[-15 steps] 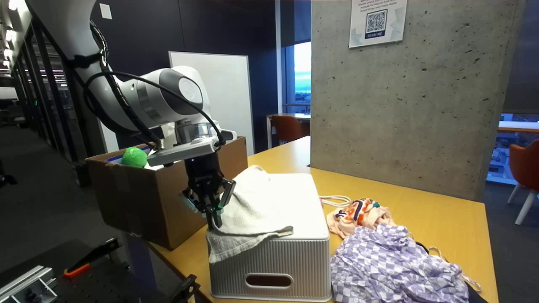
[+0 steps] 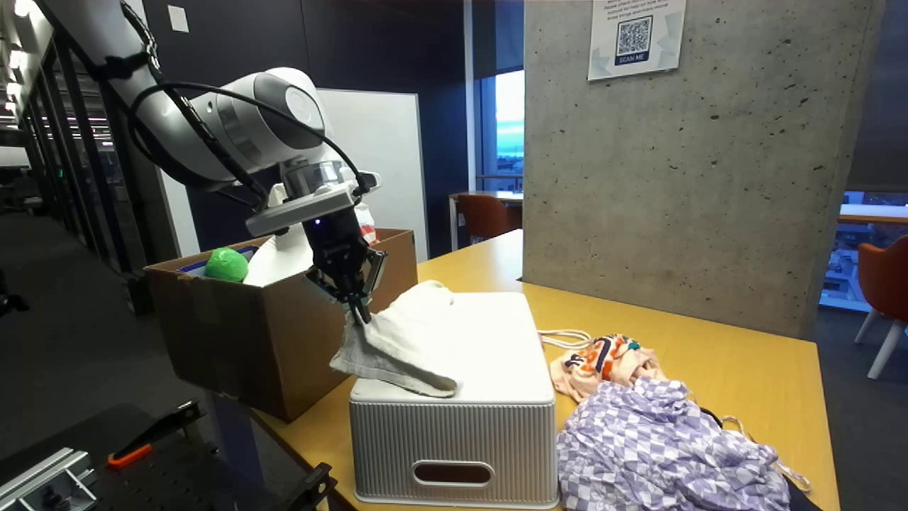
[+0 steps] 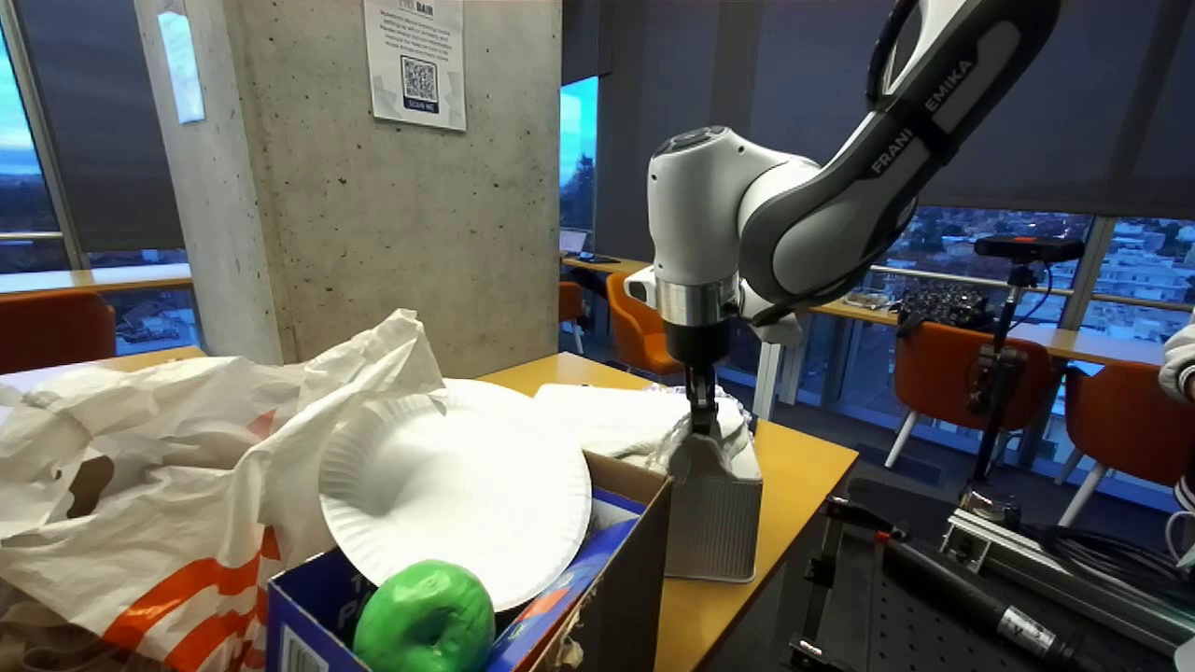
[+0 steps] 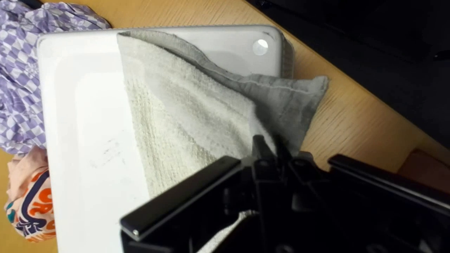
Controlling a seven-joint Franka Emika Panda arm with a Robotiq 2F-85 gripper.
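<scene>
A pale grey-white towel (image 2: 414, 336) lies partly over the top of an upturned-looking white ribbed box (image 2: 455, 434). My gripper (image 2: 361, 316) is shut on the towel near the box's left edge, pinching a fold and lifting it a little. In the wrist view the towel (image 4: 181, 109) spreads across one side of the white lid, its greyer corner hanging past the box edge. From the other side, the gripper (image 3: 702, 426) points straight down at the bunched cloth. The exact pinch is partly hidden by the dark fingers (image 4: 262, 147).
A cardboard box (image 2: 281, 341) holding a green ball-like item (image 2: 225, 264) and paper plate (image 3: 470, 482) stands close by. Purple checked cloth (image 2: 664, 447) and a peach printed cloth (image 2: 606, 366) lie beside the white box. The back of the table (image 2: 689, 332) is clear.
My gripper has risen and shifted slightly left with the towel's fold. The corner that hung over the box's front has been drawn up onto the top and left edge.
</scene>
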